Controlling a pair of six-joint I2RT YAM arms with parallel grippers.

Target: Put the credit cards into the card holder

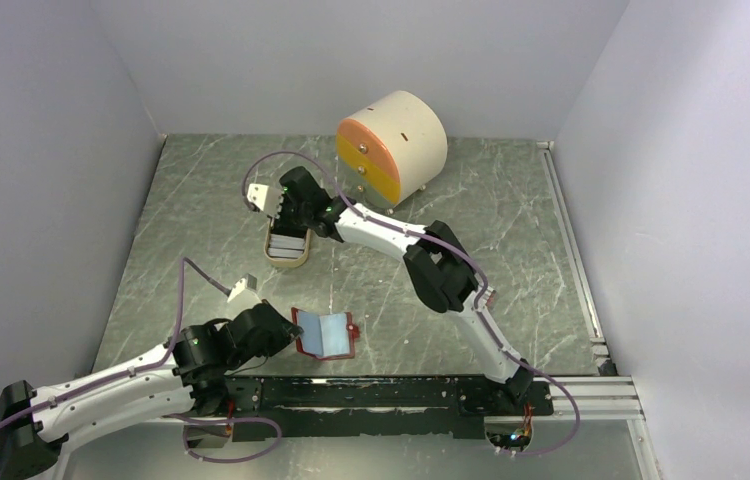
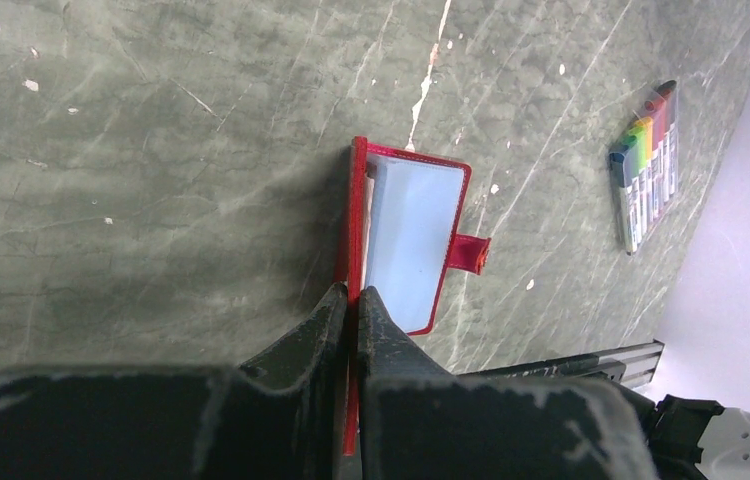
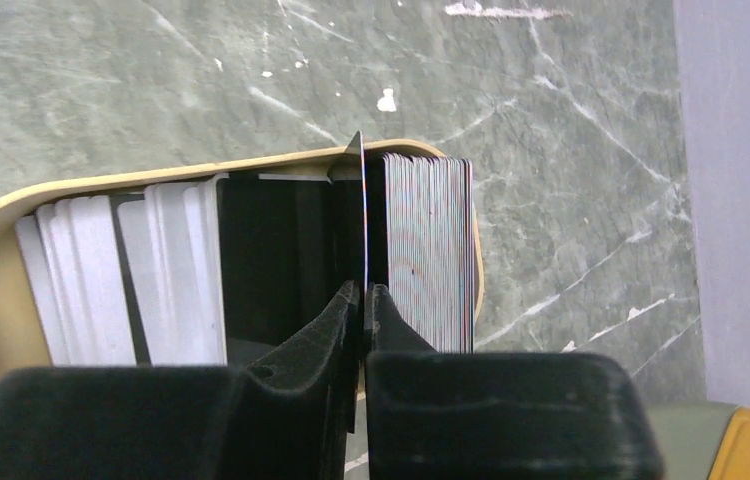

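The red card holder (image 1: 335, 338) lies open on the table near the front edge, pale blue sleeves showing. My left gripper is shut on its red cover edge, which stands up between the fingers. At the back left, a tan box (image 3: 241, 163) holds several white-edged cards (image 3: 176, 270) and a thick stack of cards (image 3: 429, 255) at its back end. Over this box my right gripper is shut, with one thin dark card (image 3: 360, 215) standing edge-on between its fingertips. The card's lower part is hidden by the fingers.
A cream drum-shaped cabinet (image 1: 406, 140) with an orange and yellow front stands just right of the box. Coloured markers (image 2: 648, 165) in a clear pack lie at the right, partly under the right arm in the top view. The table between box and holder is clear.
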